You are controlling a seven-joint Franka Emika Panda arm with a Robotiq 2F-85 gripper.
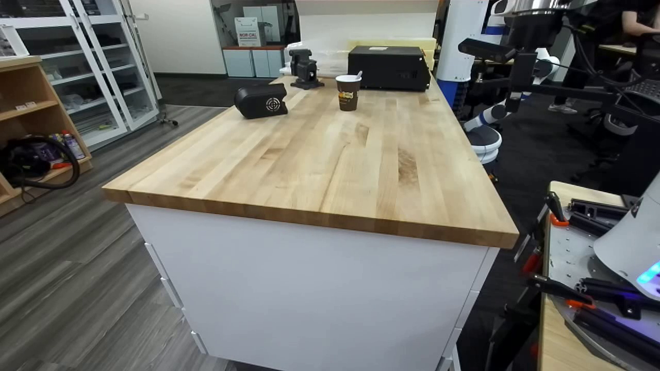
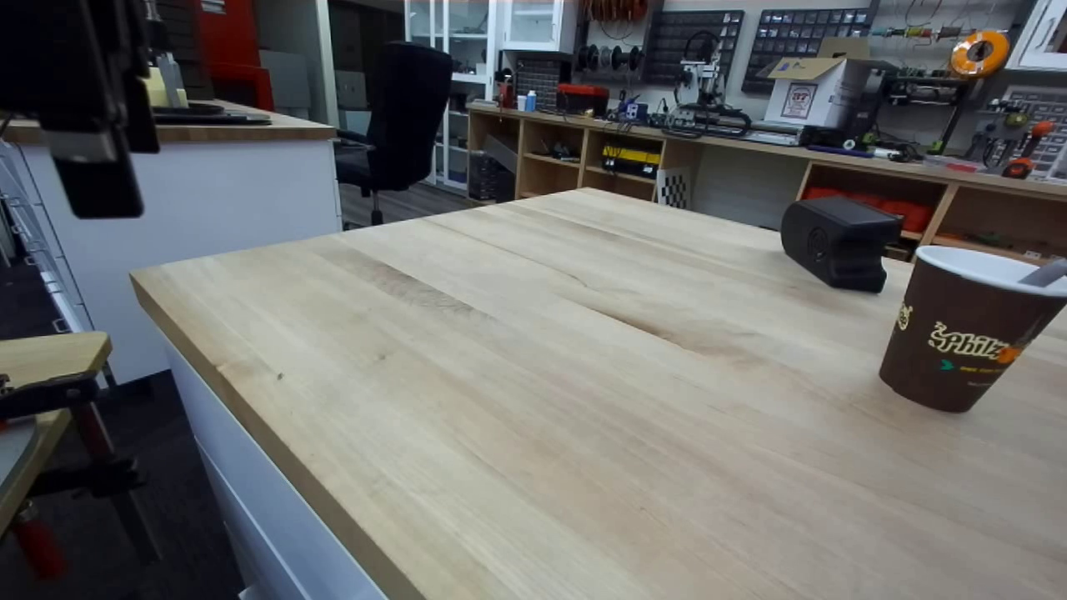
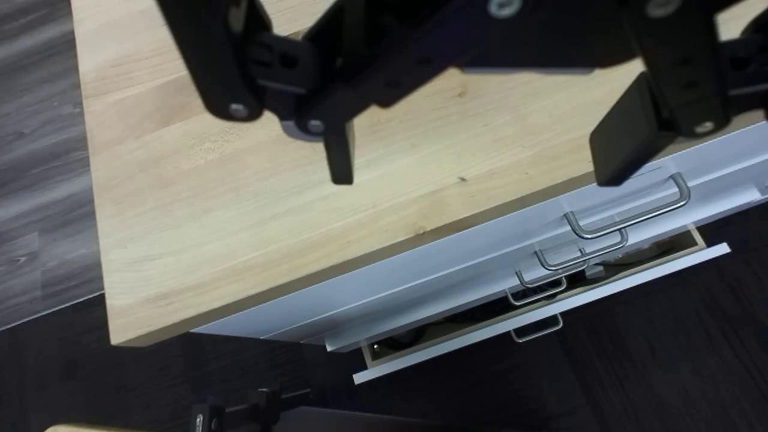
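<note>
My gripper stands open above the right edge of the wooden tabletop [image 3: 237, 216], its fingers wide apart and nothing between them. In exterior view 1 the arm's end hangs off to the right of the table, with the fingertips hard to make out. A brown paper cup [image 1: 347, 96] with a white rim stands upright toward the far end of the table; a grey handle or stick [image 2: 1047, 273] pokes out of it. To the cup's left lies a black, rounded block [image 1: 260, 101]. Neither of these shows in the wrist view.
At the table's far end are a black box [image 1: 390, 68] and a dark stand [image 1: 304, 69]. Below the table's side, one drawer [image 3: 540, 313] is pulled out, and several metal handles stick out. The near and middle tabletop is clear.
</note>
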